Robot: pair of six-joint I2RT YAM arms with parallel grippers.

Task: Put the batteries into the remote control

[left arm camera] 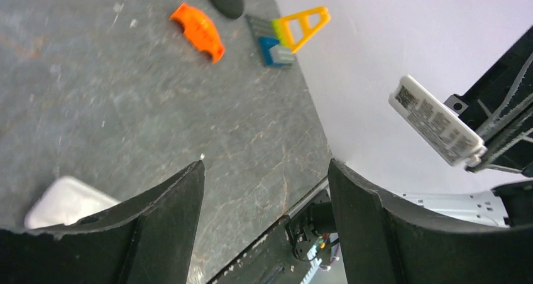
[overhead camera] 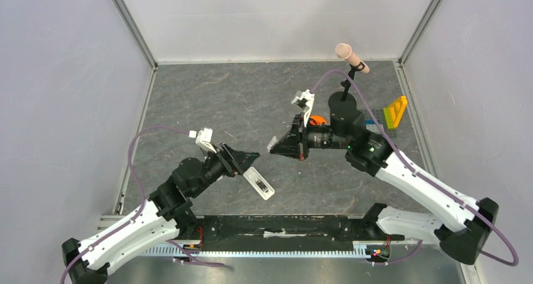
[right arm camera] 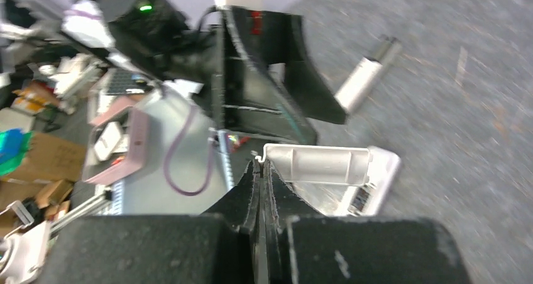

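Observation:
The white remote control (overhead camera: 259,183) lies on the dark table; in the right wrist view its open bay shows batteries (right arm camera: 361,199) inside. My right gripper is shut on one end of the white battery cover (right arm camera: 320,164), raised clear of the table. From the left wrist view, the cover (left arm camera: 437,120) appears tilted, its inner face hidden. My left gripper stands open with nothing between its fingers, near the remote's upper end in the top view.
A white piece (left arm camera: 66,202) shows beside a left finger; I cannot tell which object it is. An orange part (overhead camera: 319,120), a black stand (overhead camera: 343,98) and a yellow block (overhead camera: 395,111) are toward the back right. The back left table is bare.

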